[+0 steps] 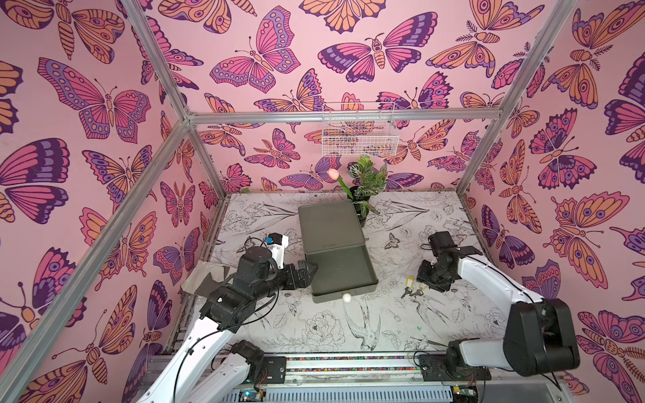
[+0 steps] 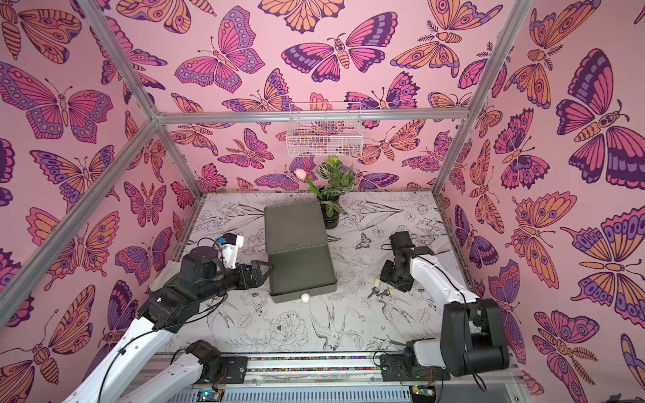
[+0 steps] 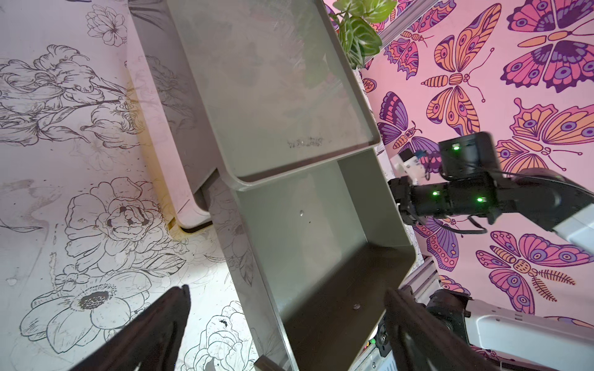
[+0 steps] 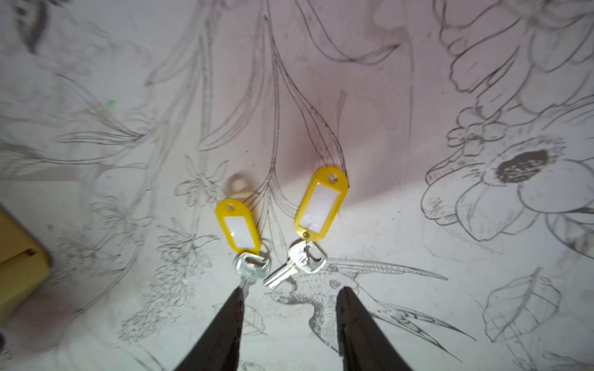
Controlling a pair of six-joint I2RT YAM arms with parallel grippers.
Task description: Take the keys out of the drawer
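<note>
In the right wrist view two keys lie together on the patterned table: the left key (image 4: 252, 266) with its yellow tag (image 4: 238, 227), the right key (image 4: 299, 262) with another yellow tag (image 4: 320, 204). My right gripper is open near the key ends, its fingers apart from both and nothing held. The grey-green drawer (image 3: 303, 216) is pulled out, and the part of its floor in view is bare. My left gripper stands open at its left side, a finger to each side of the wall; contact cannot be told.
A white round knob (image 1: 346, 297) sits at the drawer's front. Behind the drawer unit (image 1: 330, 225) stands a potted plant (image 1: 366, 184). A white wire basket (image 1: 359, 144) hangs on the back wall. Open table separates the drawer and keys.
</note>
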